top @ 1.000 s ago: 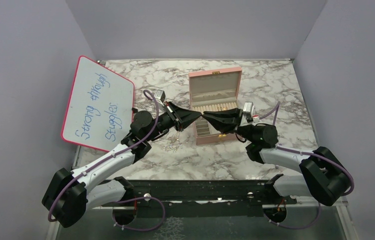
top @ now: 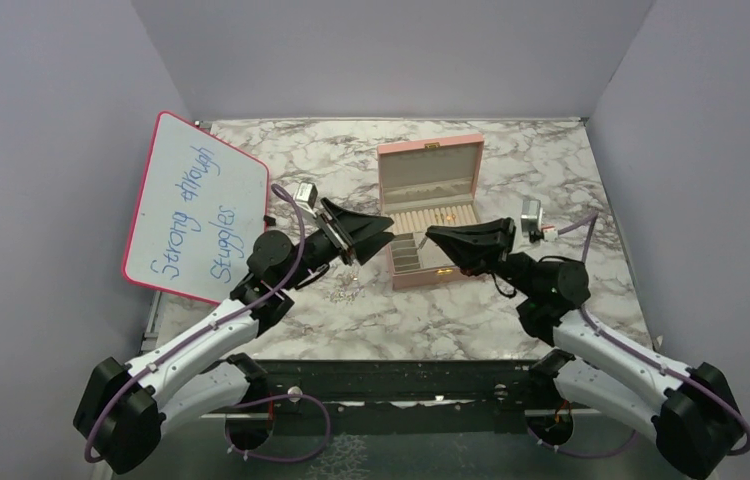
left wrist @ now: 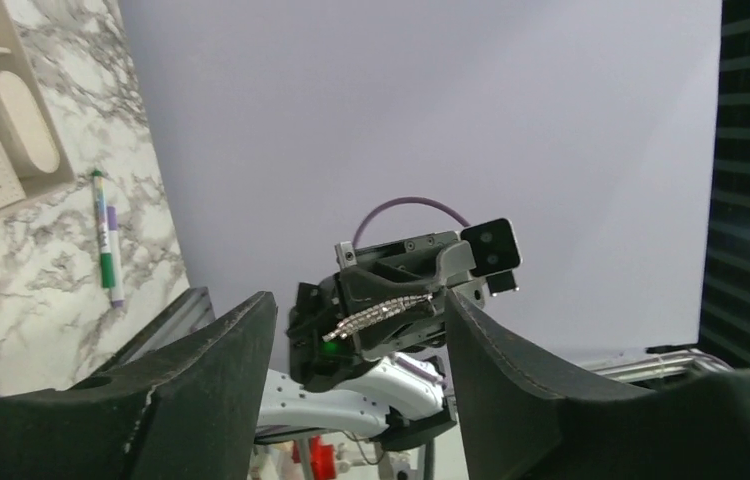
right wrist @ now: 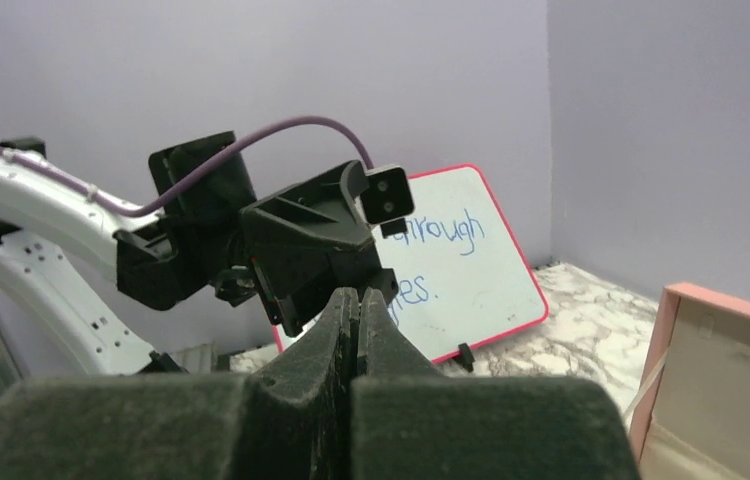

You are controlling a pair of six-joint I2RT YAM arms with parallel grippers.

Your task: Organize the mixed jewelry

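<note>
The pink jewelry box [top: 431, 280] stands open at centre, with small pieces in its ring rows. Loose jewelry [top: 344, 295] lies on the marble left of it. My left gripper [top: 387, 229] is over the box's left part, fingertips [left wrist: 251, 325] parted. My right gripper [top: 433, 232] is over the box, shut. In the left wrist view a silver chain-like strand [left wrist: 381, 312] shows against the right gripper; I cannot tell whether it is held. The right wrist view shows no object between the shut fingertips.
A whiteboard [top: 191, 210] leans at the left. Two markers [left wrist: 106, 235] lie beside the box. Clear marble [top: 531, 160] surrounds the box at back and front. Walls enclose the back and sides.
The two grippers, tip to tip earlier, have drawn apart: the left moved slightly left, the right moved right as its arm swung toward the front.
</note>
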